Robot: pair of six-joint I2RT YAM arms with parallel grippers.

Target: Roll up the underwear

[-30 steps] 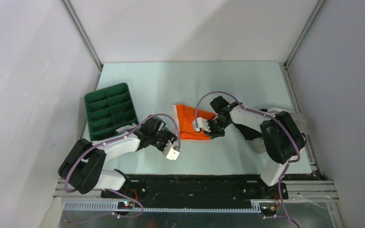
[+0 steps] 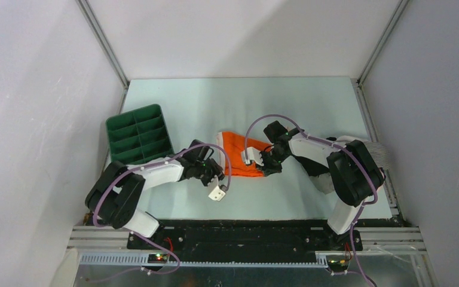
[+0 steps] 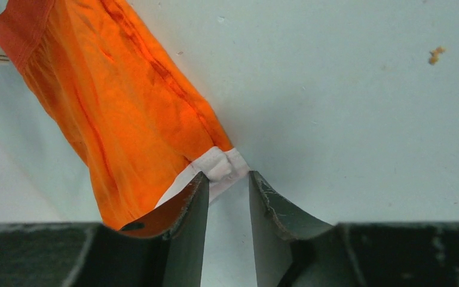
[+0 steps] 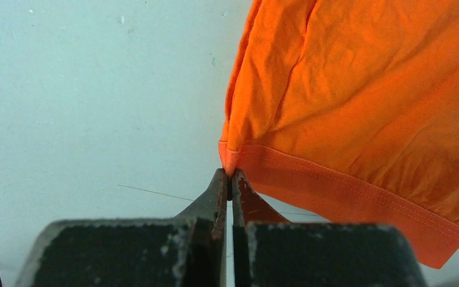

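Observation:
Orange underwear (image 2: 233,144) lies flat in the middle of the table, its white-edged end toward the left. At the near corner of the white edge (image 3: 182,180), my left gripper stands part open. The corner's tip lies between its fingertips, which are not closed on it. On the opposite end, my right gripper is closed on the near corner of the darker orange waistband (image 4: 346,194); a small pinch of cloth shows at its fingertips. The right arm covers part of the underwear in the top view.
A green divided box (image 2: 158,109) stands at the left, partly behind the left arm. Dark and pale cloths (image 2: 324,182) lie heaped on the right, under the right arm. Free table (image 2: 215,98) stretches behind the underwear, with more in front.
My left arm has shifted slightly right, bringing its gripper closer to the underwear's near left corner. The right arm and the underwear look unmoved.

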